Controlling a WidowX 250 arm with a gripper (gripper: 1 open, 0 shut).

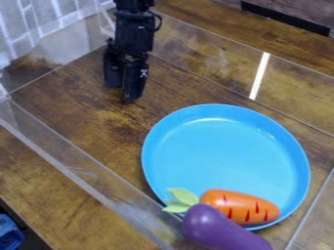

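Note:
The black robot arm [132,29] reaches down at the upper left, its gripper [125,83] open low over the wooden surface, with nothing seen between its fingers. To its lower right lies a light blue plate [225,146]. An orange toy carrot [241,205] with a green top rests on the plate's front part. A purple toy eggplant [222,230] lies at the bottom right, just in front of the carrot.
Clear plastic walls [78,166] border the wooden area. The wood [78,112] left of the plate is bare. A blue object sits at the lower left corner, partly out of view.

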